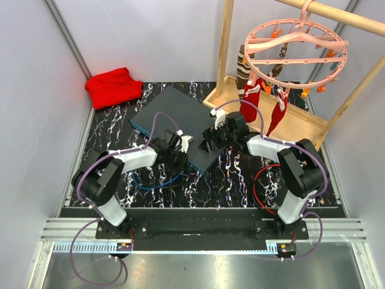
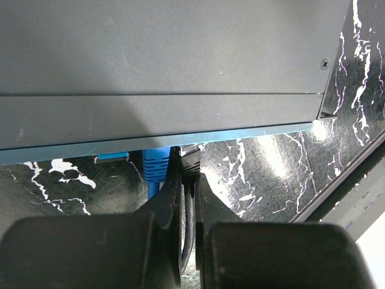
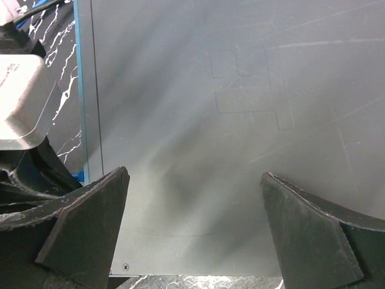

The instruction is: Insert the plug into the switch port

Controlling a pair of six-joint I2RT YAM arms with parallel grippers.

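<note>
The dark grey switch (image 1: pixel 168 108) lies flat; in the left wrist view its front edge (image 2: pixel 240 109) spans the top. My left gripper is shut on a black plug (image 2: pixel 190 159) with a grey cable, held at that edge right beside a blue plug (image 2: pixel 155 162); whether it is inside a port cannot be seen. My right gripper stands open over the switch's top at the right end, nothing between its fingers.
A red cloth (image 1: pixel 113 87) lies at the back left. A wooden rack (image 1: pixel 225 30) with a pink hanger and hanging socks is at the back right. Blue and red cables (image 1: pixel 255 189) lie on the marble table.
</note>
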